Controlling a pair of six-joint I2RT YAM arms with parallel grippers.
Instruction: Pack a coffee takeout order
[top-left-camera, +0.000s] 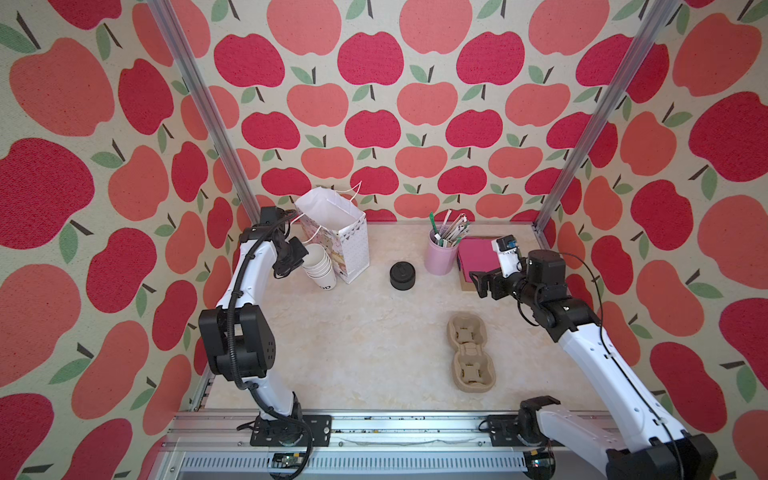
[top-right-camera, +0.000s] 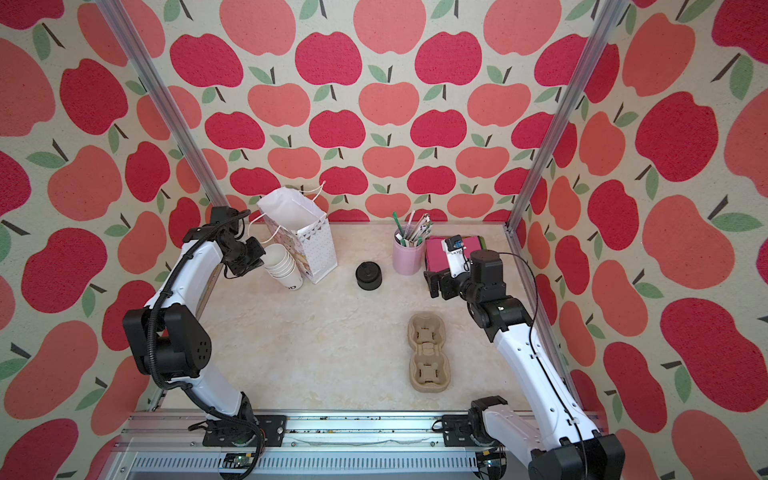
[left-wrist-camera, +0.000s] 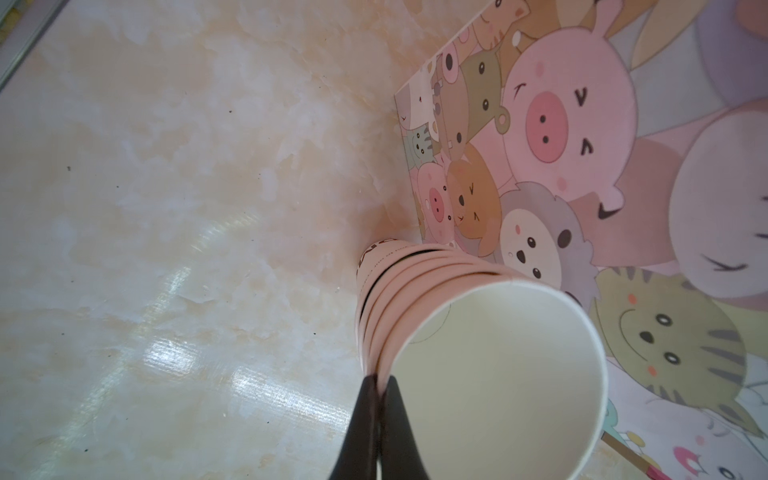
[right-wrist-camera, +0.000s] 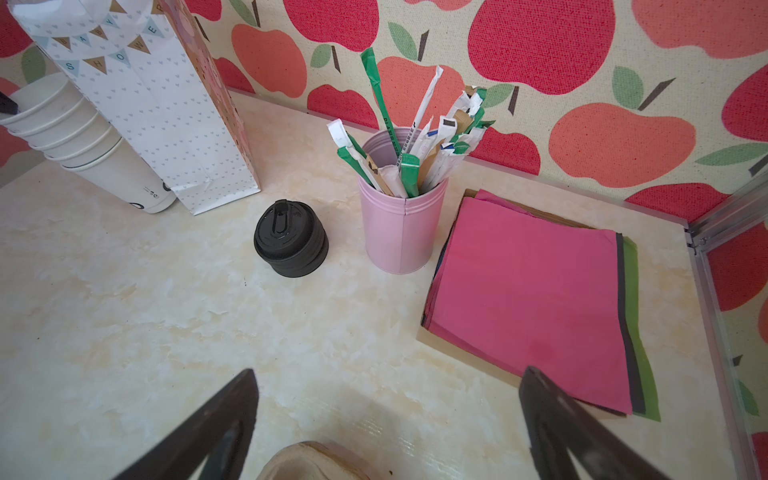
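Observation:
A nested stack of white paper cups (top-left-camera: 318, 268) stands tilted against the gift bag (top-left-camera: 352, 244), its mouth toward my left arm. My left gripper is shut at the near edge of the stack's mouth; the thin rim of the top cup (left-wrist-camera: 496, 376) shows between its fingertips. How many rims are pinched is hidden. Over the right side of the table my right gripper is open and empty. Below it lies a brown two-cup carrier (top-left-camera: 472, 352). Black lids (right-wrist-camera: 290, 237) are stacked at mid-table.
A pink bucket (right-wrist-camera: 402, 224) of wrapped straws and sticks stands at the back. To its right is a box of red napkins (right-wrist-camera: 532, 296). The front and middle left of the table (top-left-camera: 360, 352) are clear.

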